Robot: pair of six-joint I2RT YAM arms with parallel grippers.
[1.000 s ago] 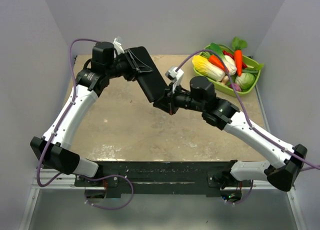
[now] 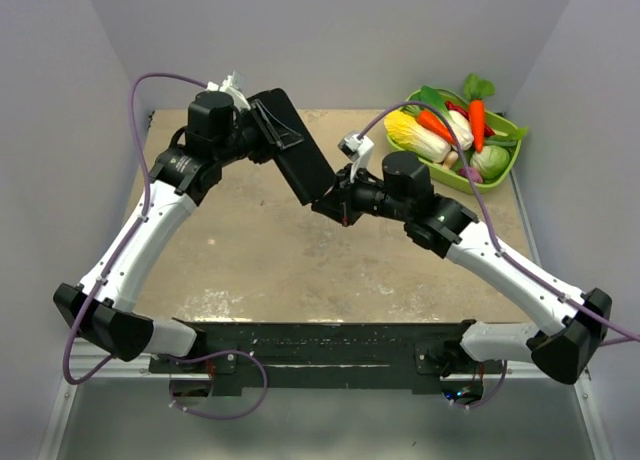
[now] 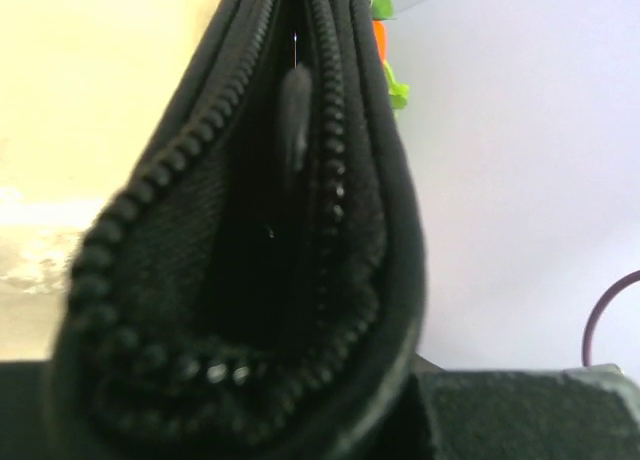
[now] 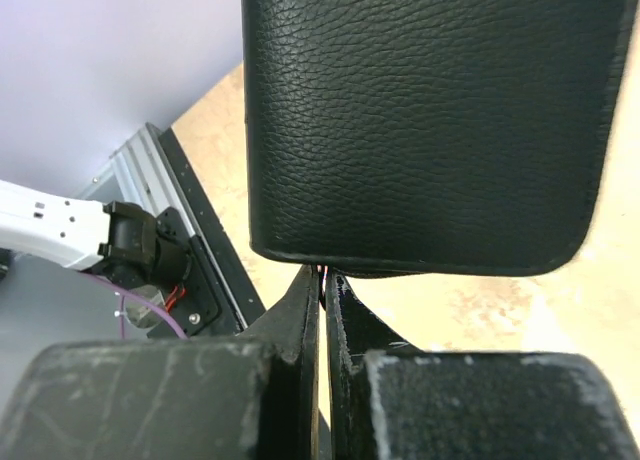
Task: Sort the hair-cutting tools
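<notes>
A black leather zip case (image 2: pixel 298 155) hangs tilted above the table. My left gripper (image 2: pixel 268 135) is shut on its upper end; in the left wrist view the case (image 3: pixel 370 210) fills the middle, its zip open, a dark interior showing with a small indistinct object inside. My right gripper (image 2: pixel 340 205) is shut at the case's lower end; in the right wrist view its fingertips (image 4: pixel 335 300) meet just under the case's edge (image 4: pixel 420 130), and whether anything thin is between them is hidden.
A green basket (image 2: pixel 440 175) of toy vegetables stands at the back right. The table (image 2: pixel 250 260) below the case is bare. Walls bound the sides and back.
My left arm has shifted slightly.
</notes>
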